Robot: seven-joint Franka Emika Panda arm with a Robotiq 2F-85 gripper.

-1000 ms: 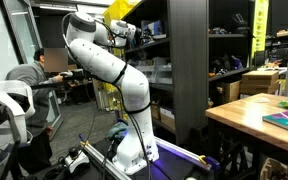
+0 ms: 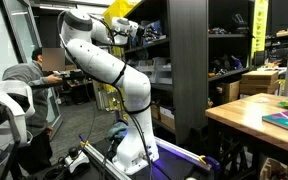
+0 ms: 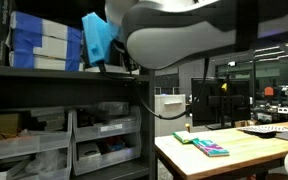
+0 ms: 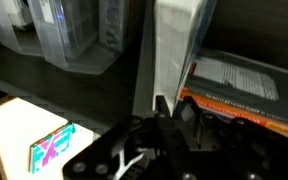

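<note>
In the wrist view my gripper is shut at the near end of a pale, upright box (image 4: 171, 50). Its narrow white face runs up between the fingers and away from me; the contact itself is dark and blurred. To the right, a grey flat item (image 4: 236, 76) and an orange-edged item (image 4: 249, 115) lie close beside it. Exterior view 2 shows several white boxes (image 3: 64, 22) on the top shelf at the left, partly behind my arm (image 3: 169, 45). My fingers are not clearly visible in either exterior view.
Clear plastic bins (image 4: 76, 38) stand below the dark shelf (image 4: 109, 85). A wooden table (image 2: 254, 117) is at the right, with a colourful pad (image 2: 286, 118) and cardboard boxes (image 2: 257, 82) behind it. A person (image 2: 32, 70) stands at the far left.
</note>
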